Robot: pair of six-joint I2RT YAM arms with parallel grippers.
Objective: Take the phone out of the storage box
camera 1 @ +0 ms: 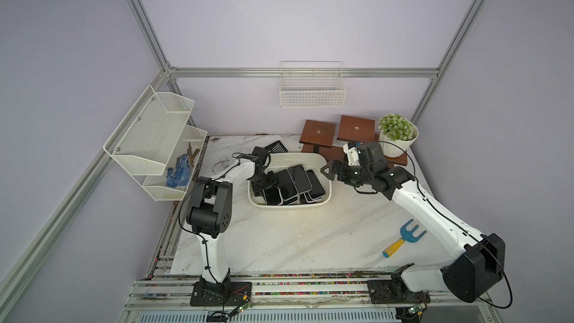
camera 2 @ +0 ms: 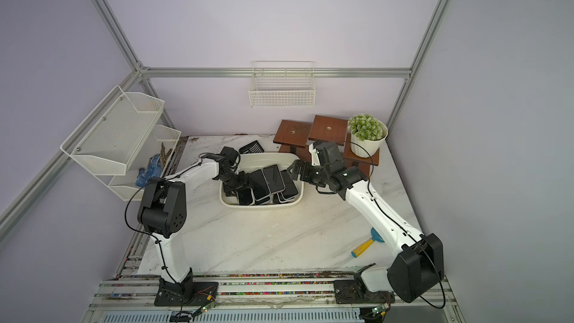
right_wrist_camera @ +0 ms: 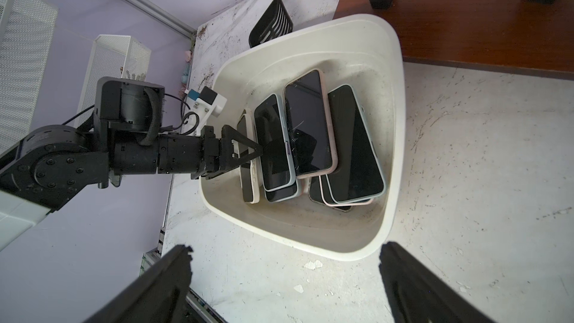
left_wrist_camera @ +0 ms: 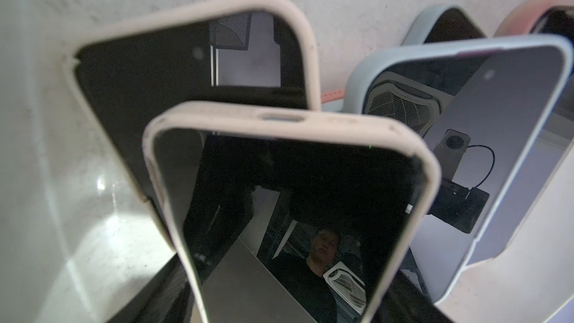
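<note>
Several phones lie in the cream storage box (right_wrist_camera: pixel 311 248), overlapping one another. In the left wrist view a phone in a pale beige case (left_wrist_camera: pixel 287 173) stands closest, tilted, its lower end out of frame. My left gripper is shut on it, with dark fingers (left_wrist_camera: pixel 161 293) at both side edges. Behind it lie another beige-cased phone (left_wrist_camera: pixel 179 71) and a light blue-cased phone (left_wrist_camera: pixel 466 119). The left gripper is inside the left part of the box. My right gripper stands open above the table, right of the box in the top left view, nothing between its fingers.
Brown wooden stands (camera 1: pixel 318 132) and a potted plant (camera 1: pixel 396 127) fill the back right. A black slotted holder (right_wrist_camera: pixel 272 22) sits behind the box. A blue fork with a yellow handle (camera 1: pixel 406 236) lies front right. The table's front middle is clear.
</note>
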